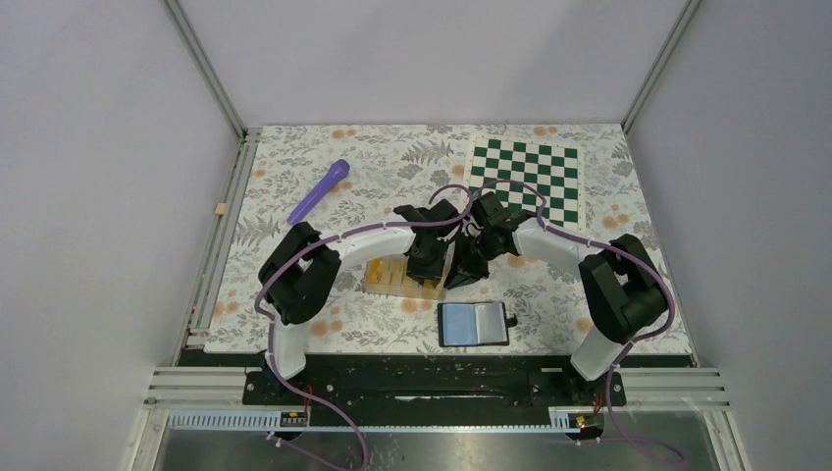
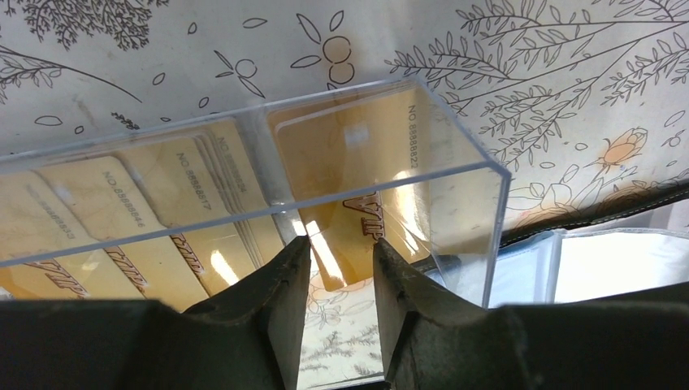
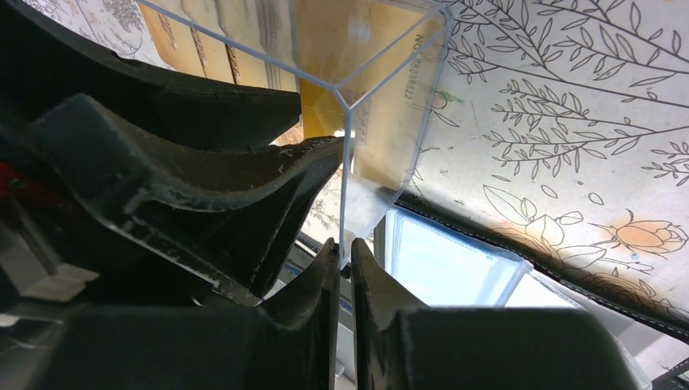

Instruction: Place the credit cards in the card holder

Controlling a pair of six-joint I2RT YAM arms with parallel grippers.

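Note:
Several gold cards (image 2: 191,175) stand slanted in a long clear box (image 1: 386,291). At the box's right end a single gold VIP card (image 2: 361,154) leans apart from the others. My left gripper is at the lower edge of that card, its fingertips part-way apart; whether they touch the card does not show. My right gripper is shut on the clear box's right end, at the bottom of its upright corner edge. In front lies an open black-edged card holder (image 1: 473,324), with a blue side and a whitish side.
Both grippers nearly touch each other over the box, leaving little room between them. A green-and-white checkered board (image 1: 535,172) lies at the back right, and a purple microphone-shaped object (image 1: 319,191) at the back left. The patterned tabletop is clear at front left.

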